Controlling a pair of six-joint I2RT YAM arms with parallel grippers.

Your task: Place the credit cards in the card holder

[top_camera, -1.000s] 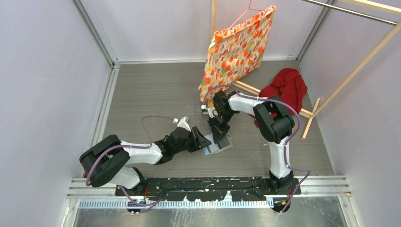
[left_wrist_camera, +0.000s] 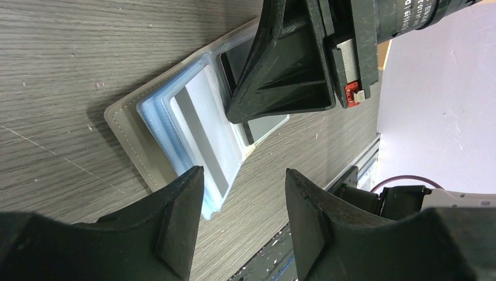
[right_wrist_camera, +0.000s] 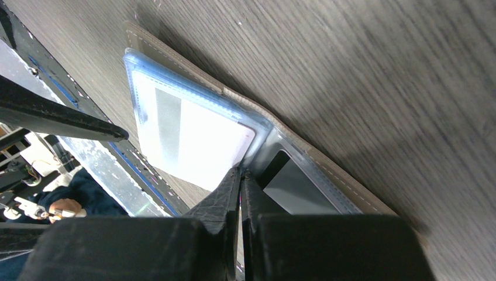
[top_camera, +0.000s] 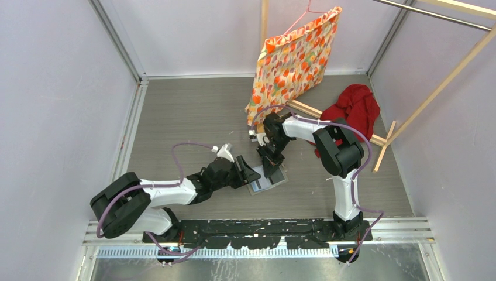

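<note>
The card holder (left_wrist_camera: 126, 120) lies opened on the table, tan-edged with clear, blue-edged sleeves. A white card with a grey stripe lies in the sleeve nearer my left gripper, also seen in the right wrist view as the white card (right_wrist_camera: 193, 137). Across the fold shows a grey card with a black stripe (right_wrist_camera: 301, 190), partly covered. My right gripper is shut, fingertips down at the white card's inner corner by the fold; whether anything thin is between them is hidden. My left gripper stands open and empty beside the holder.
A flowered cloth (top_camera: 292, 64) hangs from a hanger at the back. Red fabric (top_camera: 354, 111) lies by wooden rack bars (top_camera: 307, 109) at the back right. Bare table (top_camera: 181, 117) stretches away at the left.
My left arm drew back a little to the left. The right arm and the card holder have stayed in place.
</note>
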